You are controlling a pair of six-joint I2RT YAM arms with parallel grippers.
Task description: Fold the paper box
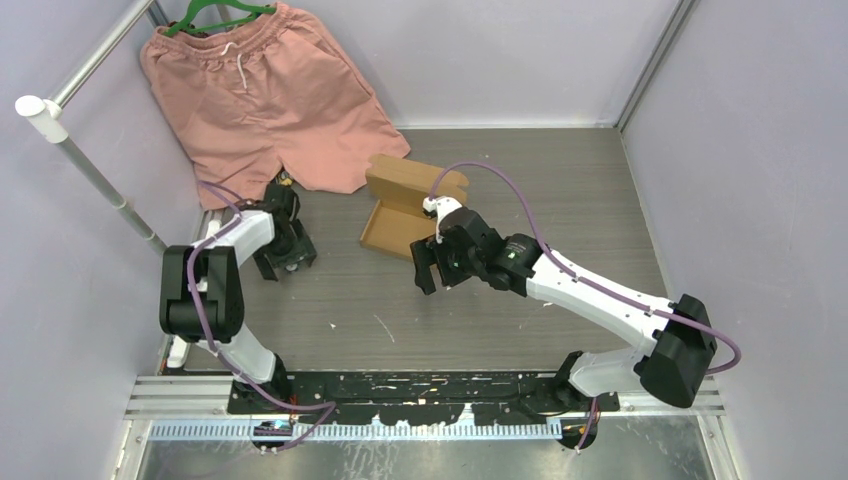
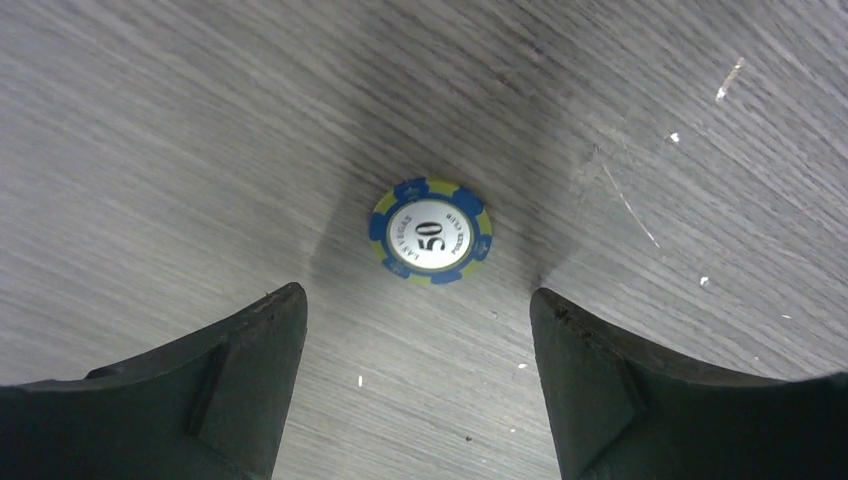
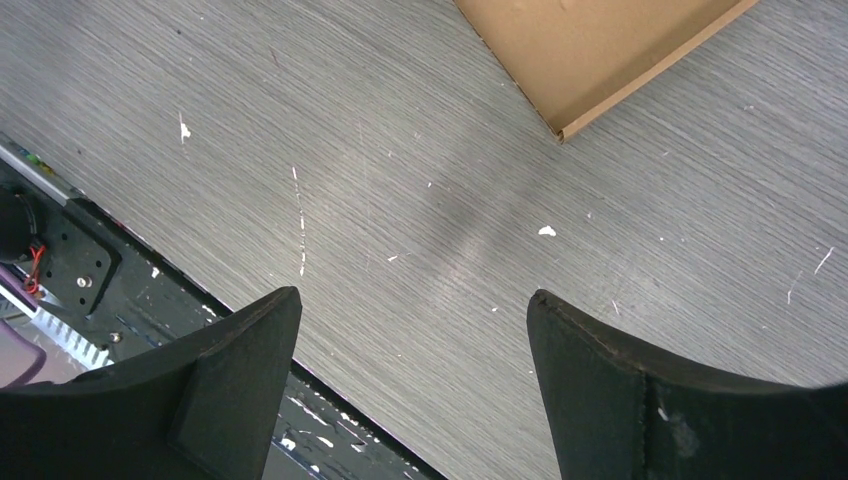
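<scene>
The cardboard box (image 1: 390, 228) lies mid-table with its lid panel raised at the back; its near corner shows at the top of the right wrist view (image 3: 600, 50). My right gripper (image 1: 428, 268) hangs open in front of the box, nothing between its fingers. My left gripper (image 1: 287, 260) is at the left of the table, open over a blue-and-yellow poker chip (image 2: 430, 232) marked 50, which lies flat between and just beyond its fingertips.
Pink shorts (image 1: 260, 100) on a green hanger fill the back left beside a white pole rack (image 1: 100, 185). Walls border the table. Its right side and front middle are clear.
</scene>
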